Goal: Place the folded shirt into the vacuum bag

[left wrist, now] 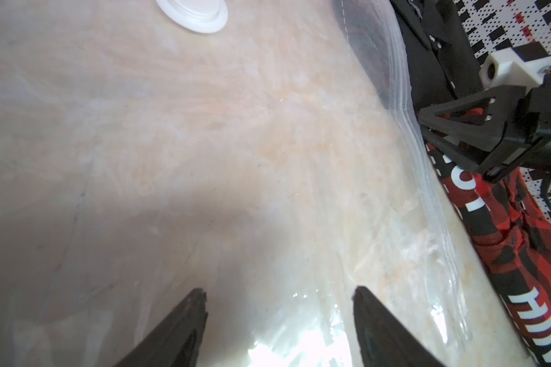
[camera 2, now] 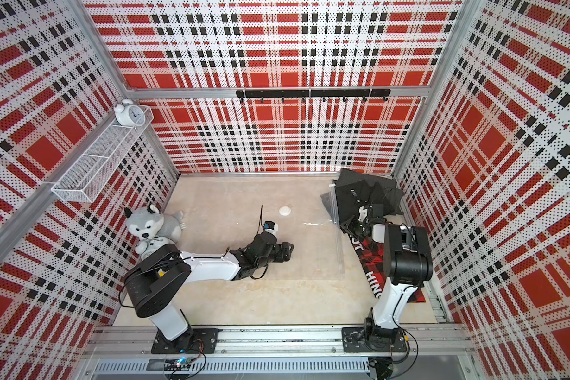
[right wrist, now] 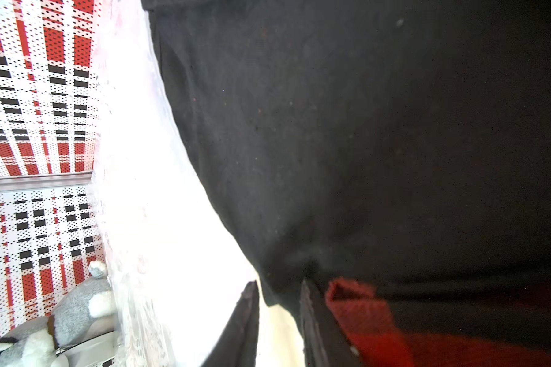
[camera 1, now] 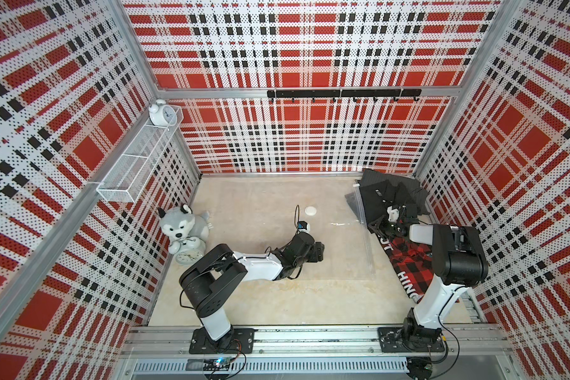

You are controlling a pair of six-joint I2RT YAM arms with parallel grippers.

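Note:
A clear vacuum bag [camera 1: 367, 250] lies flat across the table, its zip edge facing right; its white round valve [camera 1: 310, 211] shows on top. The black shirt [camera 1: 376, 196] lies folded at the right, with red-black plaid cloth [camera 1: 411, 259] with white lettering in front of it. At the far end, a dark corner shows through the bag's plastic; inside or underneath, I cannot tell. Over the bag's middle, my left gripper is open and empty. My right gripper is slightly open at the shirt's left edge; a dark cloth tip appears near its fingers.
A grey-white husky plush [camera 1: 182, 224] sits at the left with a clock [camera 1: 190, 253]. A wire basket [camera 1: 139, 161] hangs on the left wall, a white alarm clock [camera 1: 162, 114] at its end. The table's front strip is bare between the arms.

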